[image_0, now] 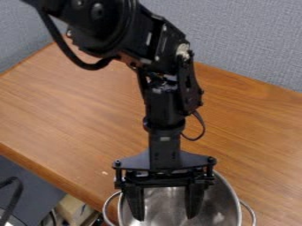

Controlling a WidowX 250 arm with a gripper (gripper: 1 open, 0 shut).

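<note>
My black gripper (164,203) stands open over a steel pot (220,212) at the bottom of the camera view, its two dark fingers reaching down into or just above the pot's opening. I see nothing held between them. The pot has wire handles on both sides and is cut off by the frame's lower edge; its bottom is partly hidden by the gripper.
The wooden table (71,115) is bare to the left, behind and to the right of the pot. A grey wall stands at the back. At the lower left, beyond the table's edge, lie dark objects and cables.
</note>
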